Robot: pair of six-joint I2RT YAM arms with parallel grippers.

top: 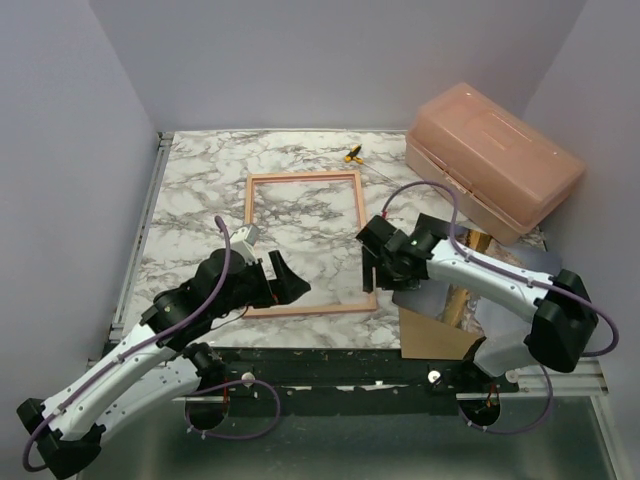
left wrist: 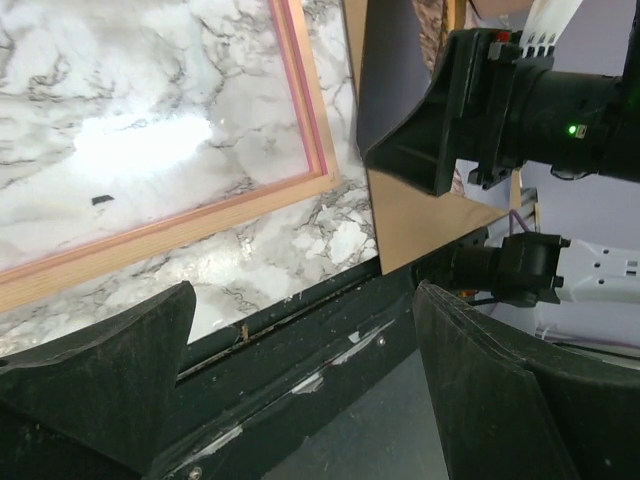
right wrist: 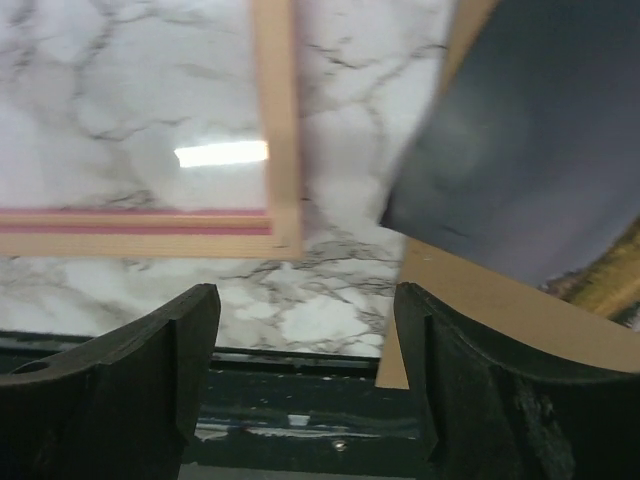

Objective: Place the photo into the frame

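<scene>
A wooden frame lies on the marble table, its glass bare, with my left gripper open over its lower-left area. My right gripper is open above the table beside the frame's right side. Under and right of it lie dark, glossy sheets, one with a gold strip, on a brown board. I cannot tell which sheet is the photo. In the left wrist view both fingertips show apart with nothing between them; the right wrist view shows the same.
A pink lidded box stands at the back right. A small yellow-black tool lies behind the frame. The marble left of the frame is clear. Grey walls bound the table.
</scene>
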